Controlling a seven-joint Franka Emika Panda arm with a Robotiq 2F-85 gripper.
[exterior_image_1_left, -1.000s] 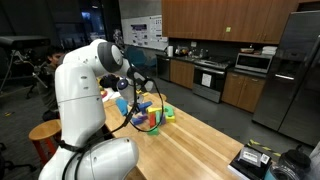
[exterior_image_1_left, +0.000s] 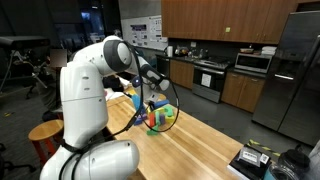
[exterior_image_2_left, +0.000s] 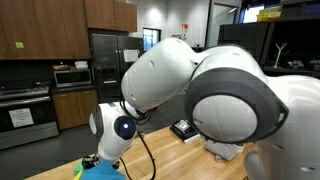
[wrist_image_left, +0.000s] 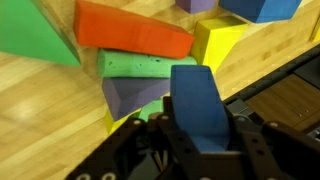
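In the wrist view a dark blue block (wrist_image_left: 198, 95) stands up between the fingers of my gripper, which is shut on it. The block hides most of the gap between the fingers. Right beside it lie a red-orange block (wrist_image_left: 135, 30), a green block (wrist_image_left: 145, 65), a dark purple block (wrist_image_left: 130, 94) and a yellow block (wrist_image_left: 218, 38). In exterior view 1 my gripper (exterior_image_1_left: 150, 101) is low over the cluster of coloured blocks at the table's far left; the held block is hard to make out there.
A green wedge (wrist_image_left: 35, 28) and another blue block (wrist_image_left: 262, 8) lie near the cluster. The wooden table (exterior_image_1_left: 200, 150) is bare across its middle. A black device (exterior_image_1_left: 252, 160) stands at its right front; a red stool (exterior_image_1_left: 45, 132) is off to the left.
Over the last second the arm has swung to the right and toward the viewer in exterior view 1, and the gripper is now over the block cluster.
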